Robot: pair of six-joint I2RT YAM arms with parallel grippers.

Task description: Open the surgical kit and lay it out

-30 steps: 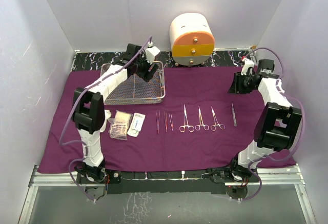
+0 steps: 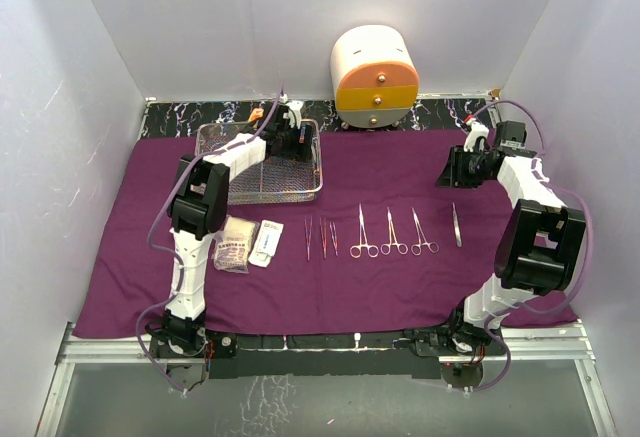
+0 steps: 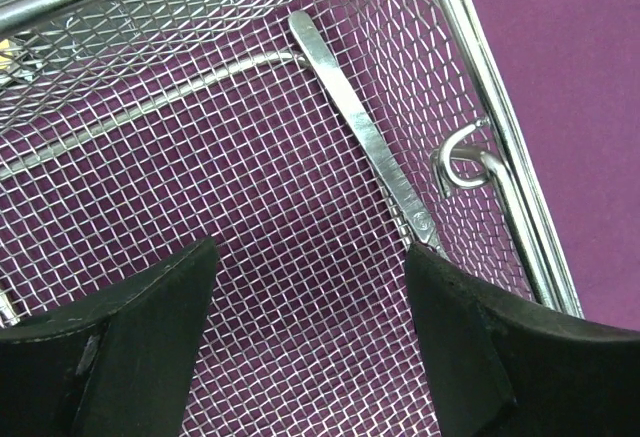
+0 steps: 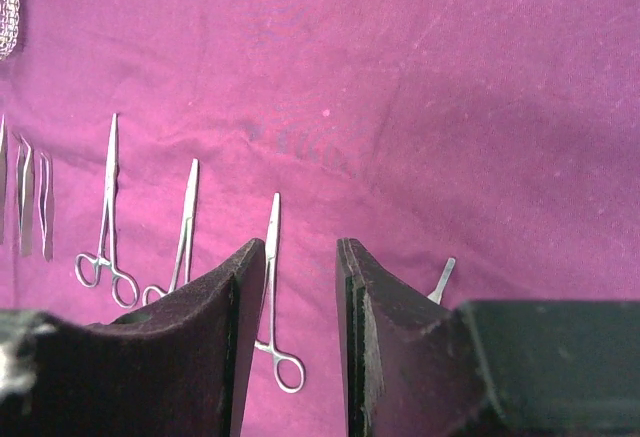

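Observation:
My left gripper (image 2: 290, 142) is over the right end of the wire basket (image 2: 255, 197), open and empty; a flat metal handle (image 3: 365, 132) lies inside along that side, between and beyond its fingertips. My right gripper (image 2: 450, 167) hovers over cloth at the right, fingers slightly apart, empty. Below it lie a slim instrument (image 2: 456, 225) and three scissor-like instruments (image 2: 393, 247), with several tweezers (image 2: 323, 237) to their left. Packets (image 2: 235, 247) and a white item (image 2: 265, 242) lie below the basket.
A small drawer cabinet (image 2: 375, 77) stands at the back centre. The purple cloth (image 2: 380, 297) is clear in the middle back and along the front.
My left arm has swung round over the basket, its gripper settling at the right end. The right arm has barely moved.

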